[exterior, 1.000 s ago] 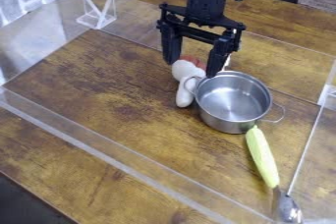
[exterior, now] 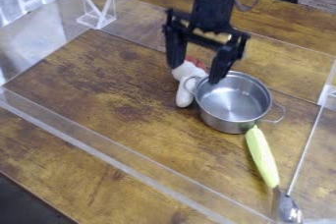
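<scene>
The black gripper (exterior: 197, 49) stands open above the middle of the table, blurred, with its fingers over the white object and the left rim of a steel pot (exterior: 233, 110). A white, soft-looking object (exterior: 187, 90) lies just left of the pot, with something red partly hidden behind it. A metal spoon with a thick pale yellow-green handle (exterior: 261, 157) lies to the right front of the pot.
The wooden table (exterior: 92, 110) is clear on the left and in the front. A small clear stand (exterior: 98, 12) is at the back left. Transparent panels edge the work area.
The gripper has moved slightly since about a second ago and is now blurred. The objects on the table show no visible change.
</scene>
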